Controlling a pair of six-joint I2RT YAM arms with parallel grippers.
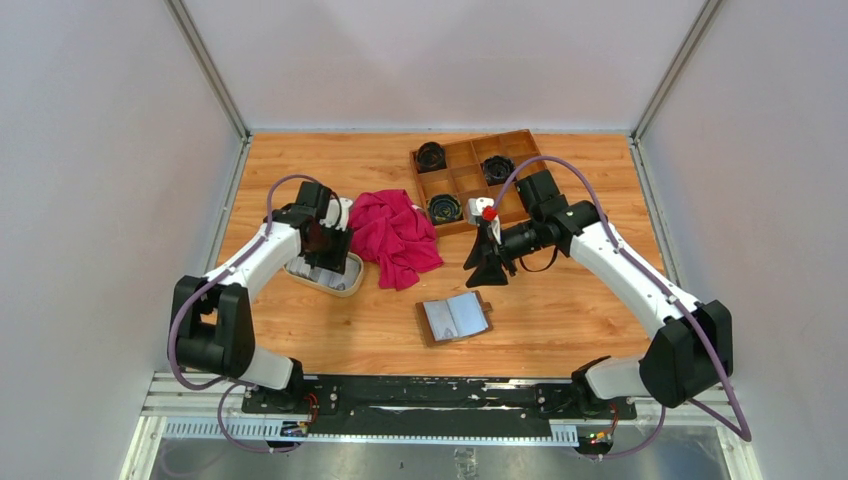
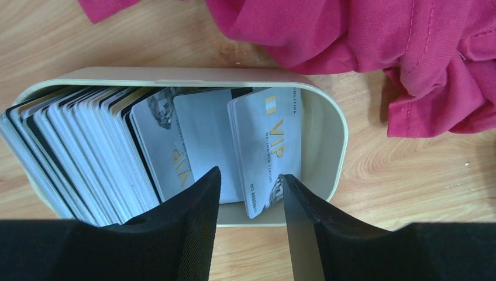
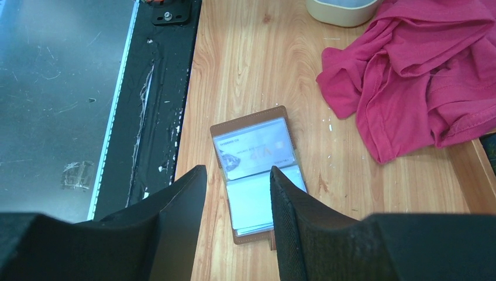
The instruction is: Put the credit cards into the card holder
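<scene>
A cream container (image 2: 316, 146) holds a dense row of cards (image 2: 82, 149) and a few flatter cards, including a VIP card (image 2: 266, 146) at its right end. My left gripper hangs over it, fingers apart and empty, tips over the VIP card. An open brown card holder (image 3: 248, 120) with clear sleeves lies on the table, front middle in the top view. My right gripper is open above the table behind and right of the holder, with nothing between its fingers.
Crumpled pink cloth (image 1: 390, 230) lies right of the container. A wooden compartment tray (image 1: 465, 175) with black round items stands at the back. Bare table surrounds the holder, widest to the right.
</scene>
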